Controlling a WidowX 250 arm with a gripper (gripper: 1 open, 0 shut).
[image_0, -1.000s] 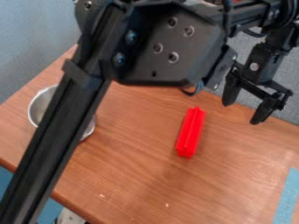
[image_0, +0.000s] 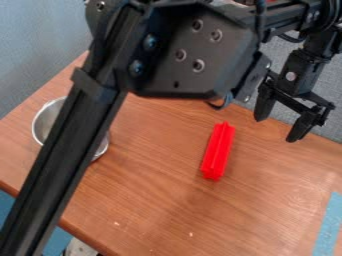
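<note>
A red elongated object (image_0: 218, 152) lies lengthwise on the wooden table (image_0: 174, 210), right of centre. My gripper (image_0: 286, 118) hangs at the upper right, open with nothing between its fingers, to the right of the red object and apart from it. At the left, a metal bowl (image_0: 47, 122) is partly hidden behind the black arm structure.
A large black arm structure (image_0: 201, 55) crosses the top and left of the view, hiding part of the table. Blue mat (image_0: 327, 225) shows at the lower right and lower left beyond the wood. The front middle of the table is clear.
</note>
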